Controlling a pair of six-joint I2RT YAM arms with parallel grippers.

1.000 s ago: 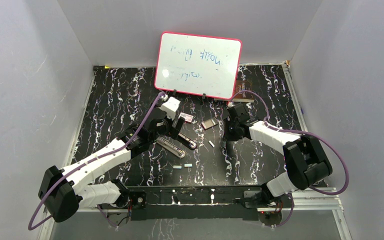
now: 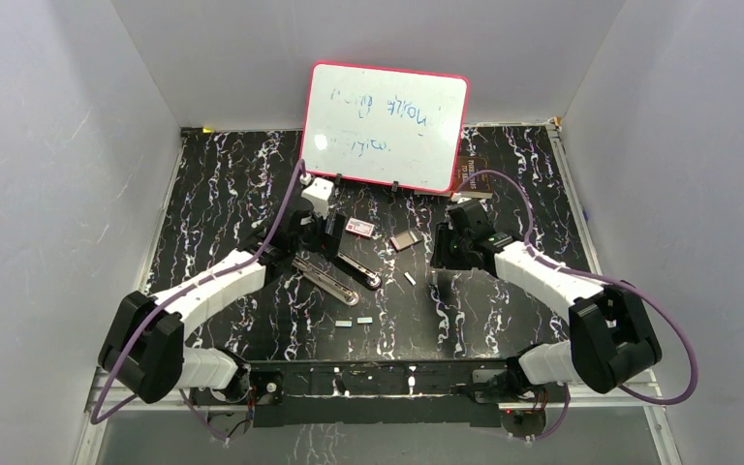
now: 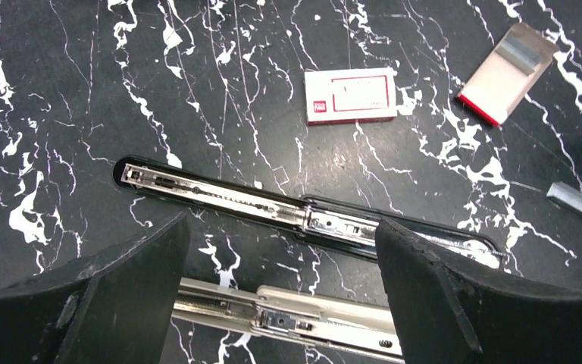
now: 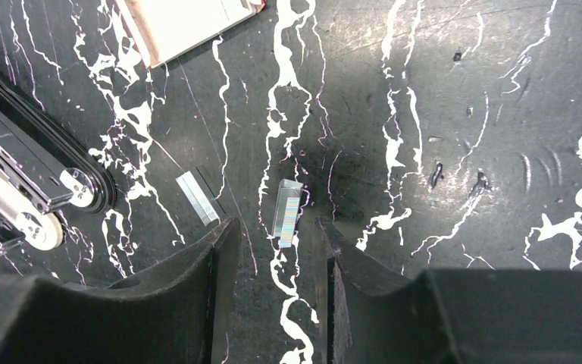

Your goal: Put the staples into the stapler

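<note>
A black stapler lies unfolded, its metal channel facing up, and beside it a beige stapler lies opened too. My left gripper hangs above them, open and empty, one finger covering part of the beige one. My right gripper is open with nothing held. A staple strip rests on the table, seen in the gap just ahead of its fingertips. A second staple strip lies to the left of that, near the left finger. Two more short strips lie towards the table's front.
A closed red-and-white staple box sits behind the staplers. To its right is an opened box with staples showing inside. The whiteboard stands at the back. Table space on the far right is clear.
My left arm has drawn back leftward over the staplers. The right gripper has shifted slightly right since a second ago, and its fingers now show apart. The staplers and strips look unmoved.
</note>
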